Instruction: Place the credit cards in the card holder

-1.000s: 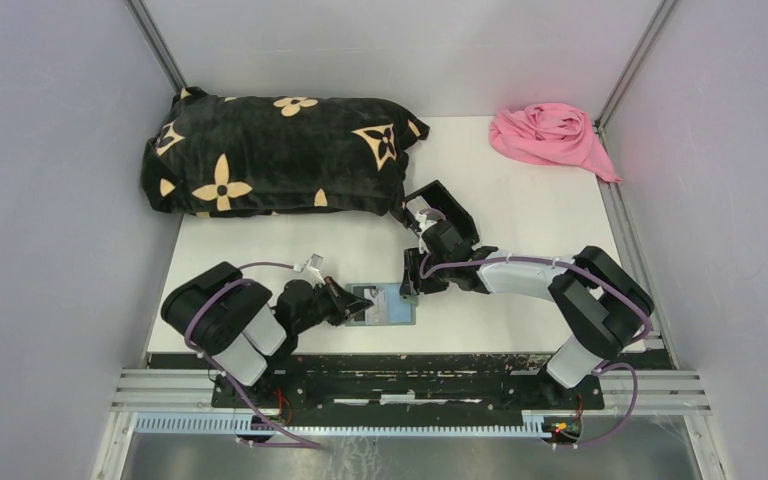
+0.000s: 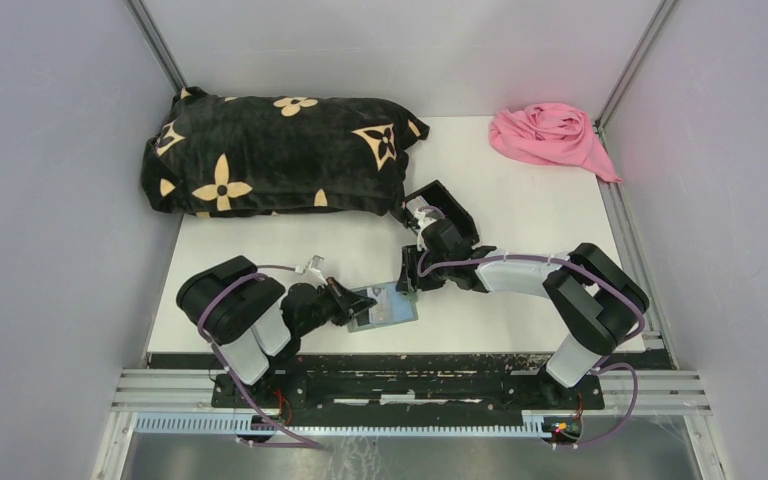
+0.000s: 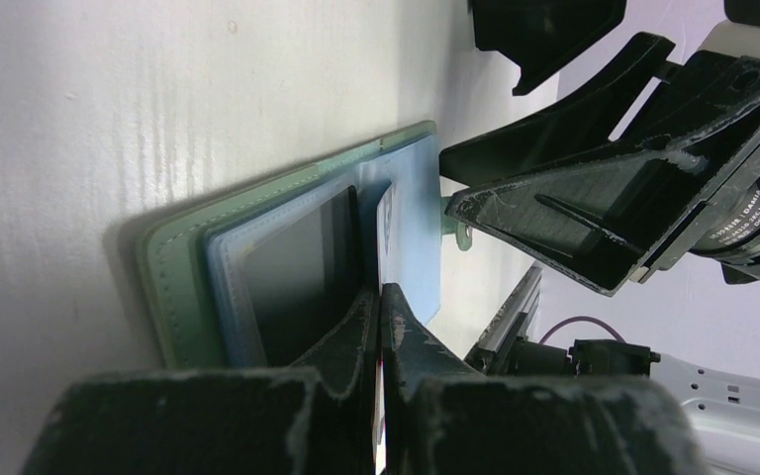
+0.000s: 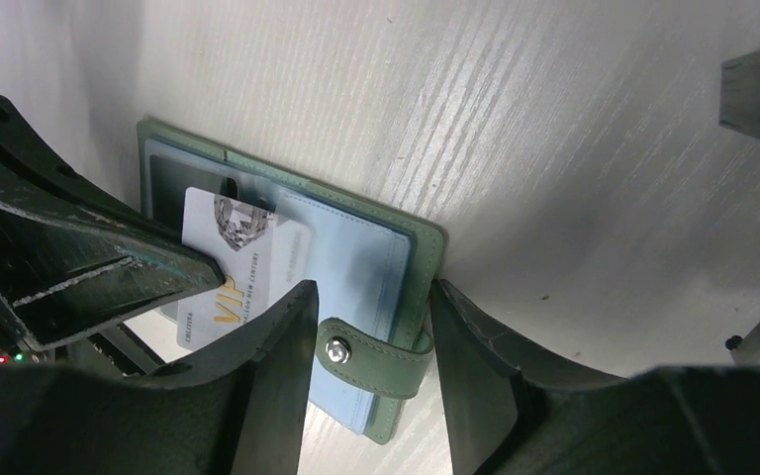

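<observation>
The green-edged card holder (image 2: pixel 396 306) lies open on the table's front middle, with blue inner panels and a dark window (image 3: pixel 293 273). My left gripper is shut on a white card, seen edge-on over the holder in its wrist view. In the right wrist view that card (image 4: pixel 242 297), marked VIP, lies flat-side up across the holder. My right gripper stands open at the holder's right end, around the snap strap (image 4: pixel 376 366) and edge.
A black box (image 2: pixel 452 205) is behind my right gripper. A dark patterned cushion (image 2: pixel 270 160) fills the back left, and a pink cloth (image 2: pixel 545 135) lies at the back right. The table's left middle is clear.
My left gripper has shifted very slightly with the card, and both arms' rear links have moved a little. The holder has moved slightly to the right.
</observation>
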